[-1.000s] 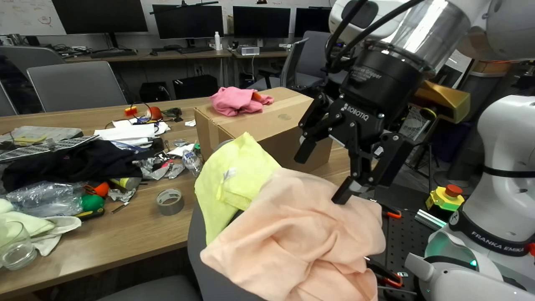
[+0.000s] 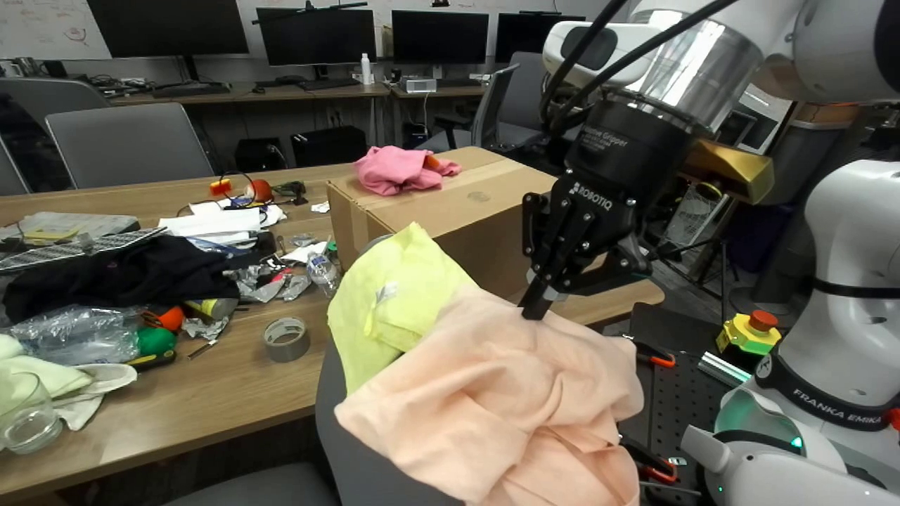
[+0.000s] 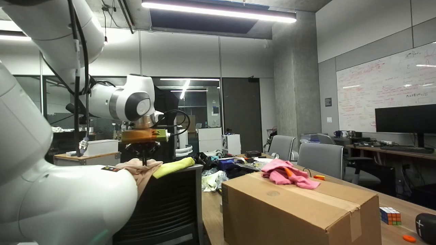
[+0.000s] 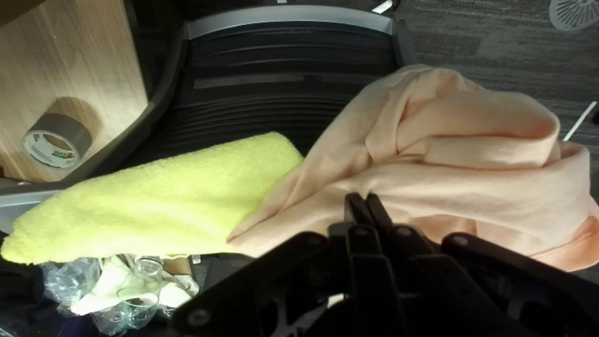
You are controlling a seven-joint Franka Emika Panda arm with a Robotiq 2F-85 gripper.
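A peach cloth (image 2: 506,388) lies crumpled over the top of a chair back (image 2: 337,422), its lower part hanging down. Beside it a yellow cloth (image 2: 396,287) drapes over the same chair, one edge tucked against the peach one. My gripper (image 2: 535,312) points down at the peach cloth, its fingertips touching the upper part. In the wrist view the fingers (image 4: 354,208) are shut close together over the peach cloth (image 4: 477,168), with creases near the tips. Whether a thin fold is pinched between them is hidden. Exterior view 2 shows the gripper (image 3: 144,162) from behind the chair.
A cardboard box (image 2: 472,202) with a pink cloth (image 2: 401,170) on top stands on the table close by the chair. A tape roll (image 2: 287,339), a drinking glass (image 2: 27,413) and a black garment (image 2: 126,278) lie among clutter on the table.
The fingers were wide open a second ago and are now shut. The gripper has come slightly left and lower, and the peach cloth has shifted a little around the fingertips.
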